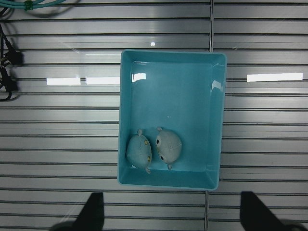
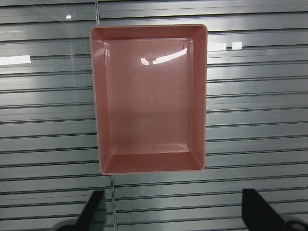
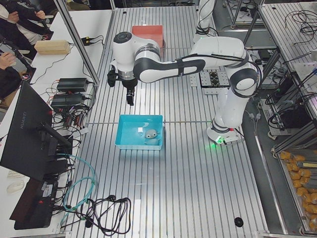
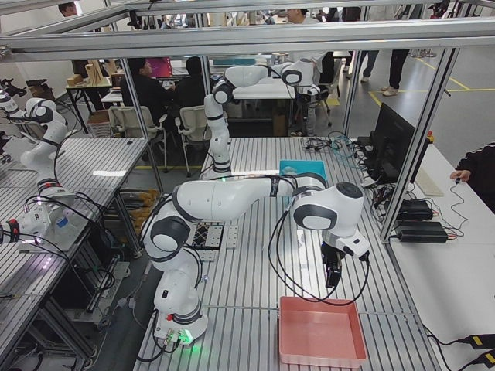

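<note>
A teal bin (image 1: 171,91) holds two small plush toys, a blue one (image 1: 139,153) and a pale grey one (image 1: 168,147), both near its lower end in the left wrist view. My left gripper hangs above the bin, open and empty. A pink bin (image 2: 150,96) lies empty beneath my right gripper, which is also open with nothing between its fingers. In the right camera view the pink bin (image 4: 321,332) is in the foreground and the teal bin (image 4: 302,165) at the back.
Cables (image 3: 106,213) lie near a corner of the slotted metal table. A monitor (image 3: 27,131) and power boxes line one side, along the frame's post. A drilled plate (image 3: 214,79) sits by an arm base. The table around both bins is mostly clear.
</note>
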